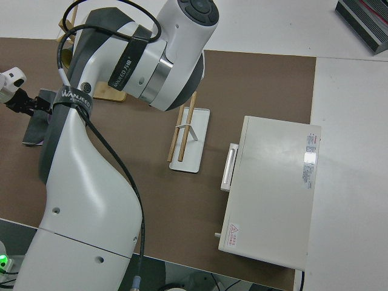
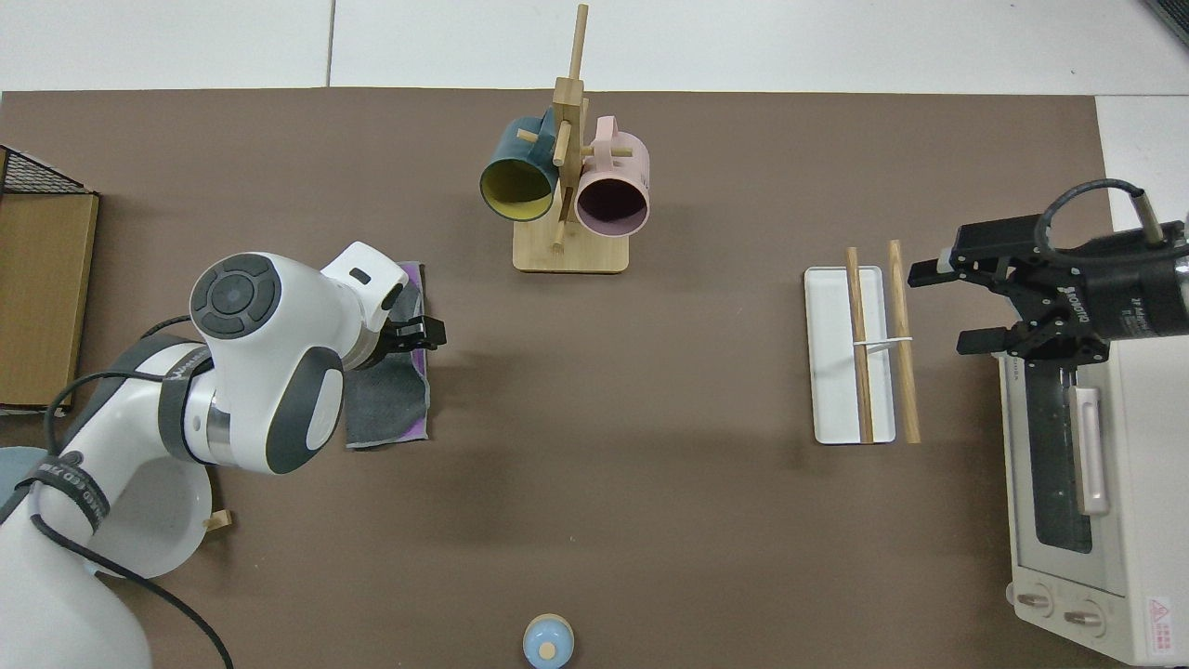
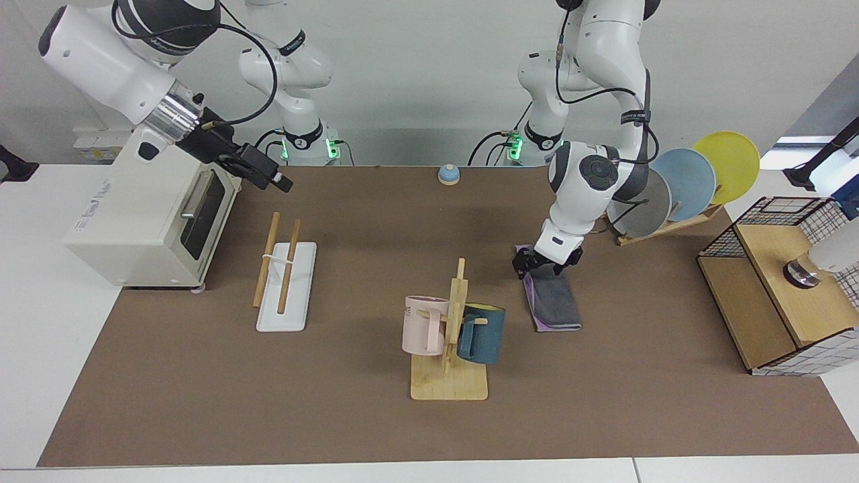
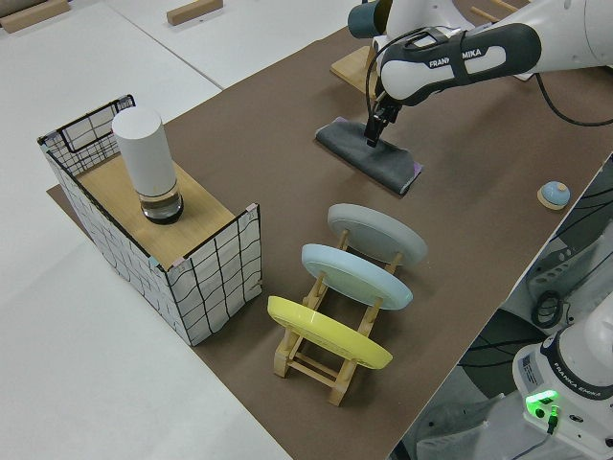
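Note:
My left gripper [image 2: 412,334] is over a folded grey-and-purple cloth [image 2: 385,407], its fingers small and dark; whether they are open or shut is unclear. In the left view it appears at the cloth's upper end. My right gripper [image 2: 947,307] hangs at the right, near the white oven [image 2: 1148,502] and beside a white stand with two wooden rods [image 2: 825,346]; whether it is open or shut is hard to judge.
A wooden mug tree [image 2: 568,256] holds pink and teal mugs at the back. A plate rack with coloured plates [image 4: 326,333], a wire-sided wooden shelf [image 4: 201,220] and a small blue round object [image 2: 548,645] stand around the clear middle.

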